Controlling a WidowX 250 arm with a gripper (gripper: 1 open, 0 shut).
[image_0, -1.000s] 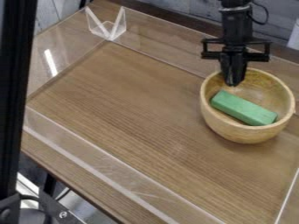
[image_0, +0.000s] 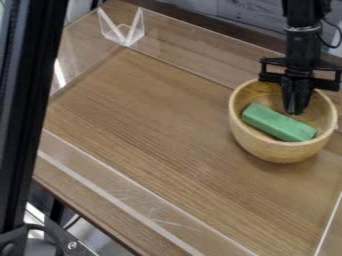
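A wooden bowl (image_0: 267, 148) sits on the right side of the table, holding a green block (image_0: 275, 124) that lies slanted inside it. The black gripper (image_0: 297, 100) points down into the back of the bowl, behind the block, with its fingers close together and apparently shut. Nothing shows between them, though the tips are partly dark and hard to separate.
The wooden table (image_0: 147, 150) is clear in the middle and left. A small clear plastic piece (image_0: 122, 30) stands at the back left. A black frame runs along the left edge, and a grey wall borders the back.
The gripper has moved right and down, from above the bowl's back rim to inside the bowl. The bowl and green block look nearly unmoved.
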